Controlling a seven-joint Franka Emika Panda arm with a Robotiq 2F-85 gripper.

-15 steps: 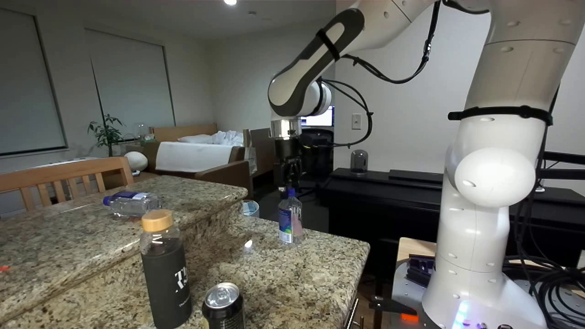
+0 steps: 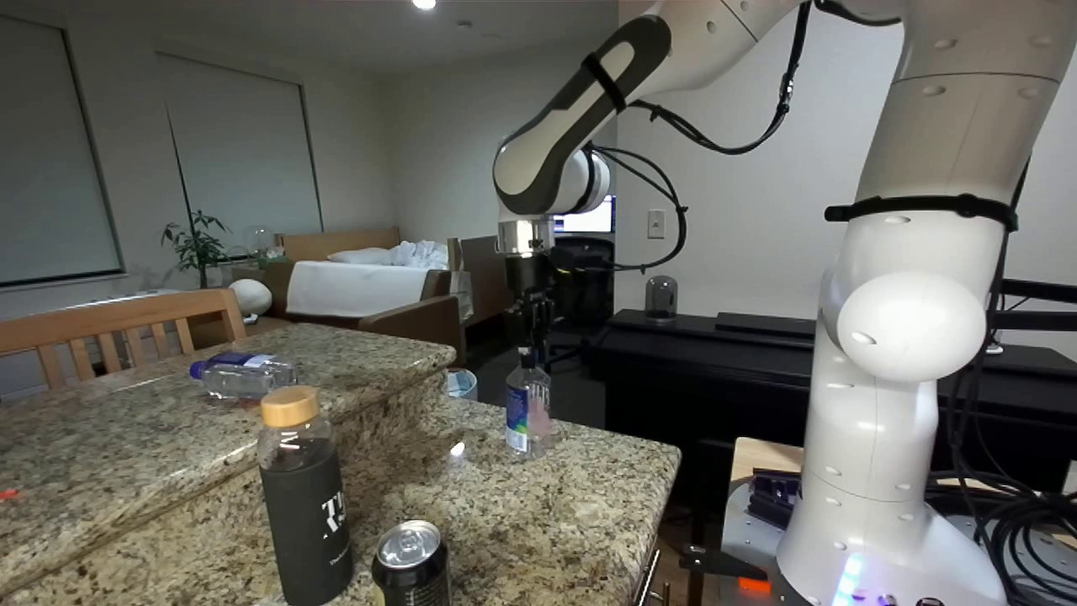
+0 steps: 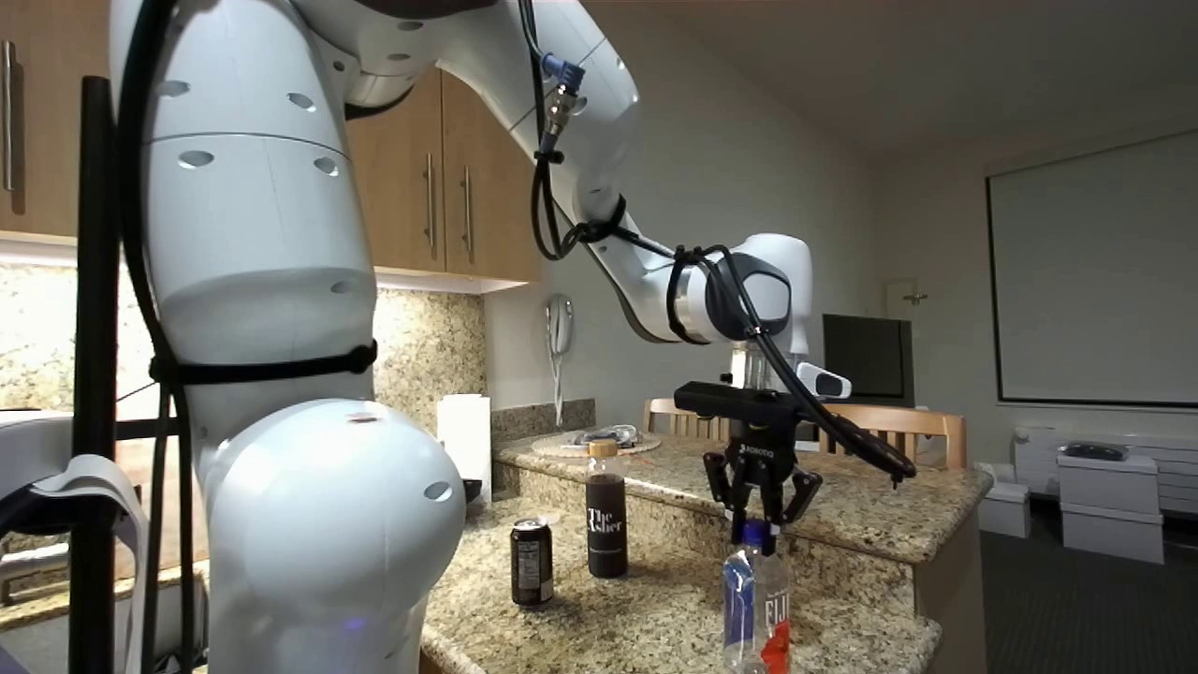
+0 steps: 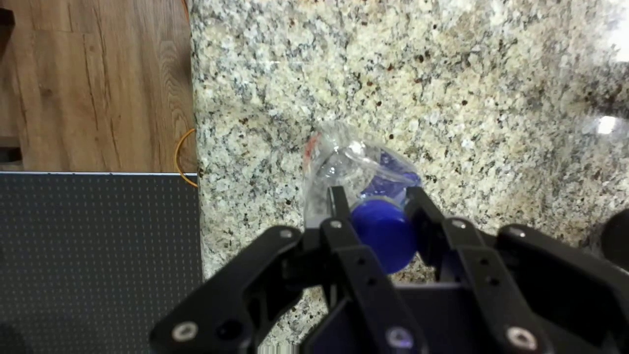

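Note:
A clear water bottle (image 2: 527,409) with a blue cap (image 4: 384,235) stands about upright near the end of the lower granite counter. Its label and a red patch show in exterior view 2, where the bottle's base (image 3: 754,657) reaches the frame's lower edge. From above, my gripper is shut on the cap, with one dark finger on each side of it in the wrist view. Whether the base touches the counter is hard to tell.
On the lower counter stand a dark bottle with a wooden lid (image 2: 305,505) and a black can (image 2: 411,566). A second clear bottle (image 2: 246,375) lies on the raised ledge (image 2: 131,434). The counter's edge (image 4: 197,224) runs close beside the held bottle.
The bottle has shifted slightly left and toward the camera in exterior view 1. Its blue cap, visible beside the fingers before, is now between them. The arm looks almost unmoved.

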